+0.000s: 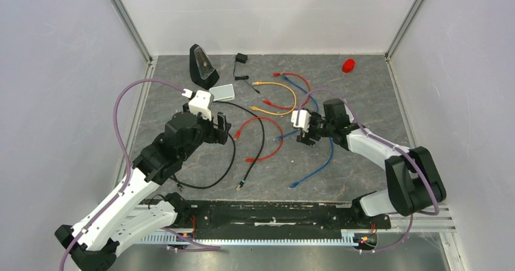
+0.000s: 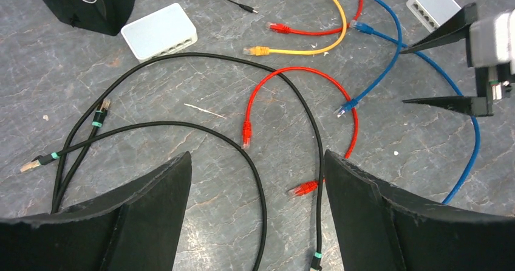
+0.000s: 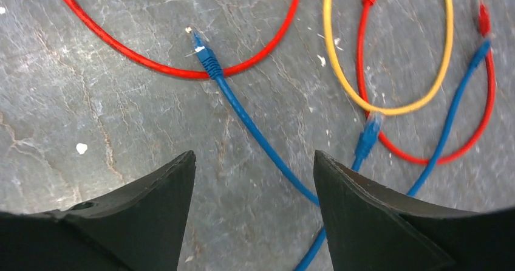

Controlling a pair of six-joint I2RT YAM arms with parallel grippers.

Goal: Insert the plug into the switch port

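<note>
Two white switches lie on the grey table, one (image 2: 159, 31) at the back left, the other (image 2: 433, 5) at the right of the left wrist view. My right gripper hangs over the blue cables, its fingers apart; a blue plug (image 3: 208, 58) lies ahead of it across a red cable, another blue plug (image 3: 368, 136) to its right. My left gripper stands open above the black and red cables, nothing between its fingers.
Yellow (image 2: 331, 3), red (image 2: 339, 85) and black (image 2: 258, 201) cables cover the middle. A black stand (image 1: 202, 67) and a power adapter (image 1: 240, 58) sit at the back; a red object (image 1: 348, 65) lies back right.
</note>
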